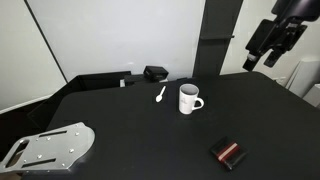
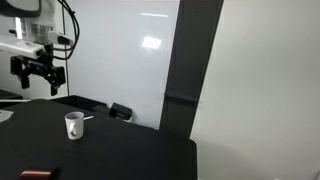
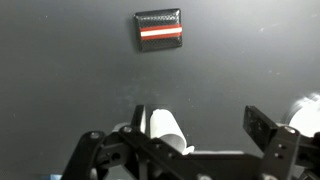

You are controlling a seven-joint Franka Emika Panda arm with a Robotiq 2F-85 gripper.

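Note:
High over the table at the upper right of exterior view 1, my gripper is open and holds nothing. The other exterior view has the gripper at the left, above and apart from the table. A white mug stands upright on the black table, with a small white spoon lying just behind it to the left. Nearer the front lies a dark block with a reddish stripe. From the wrist, that striped block appears at the top, while a white object, probably the mug, is partly hidden by a finger.
A grey metal plate with slots occupies the table's left front. At the back stands a small black box near a white panel. A bright white thing at the wrist view's right edge is unclear. Middle-left table space is bare.

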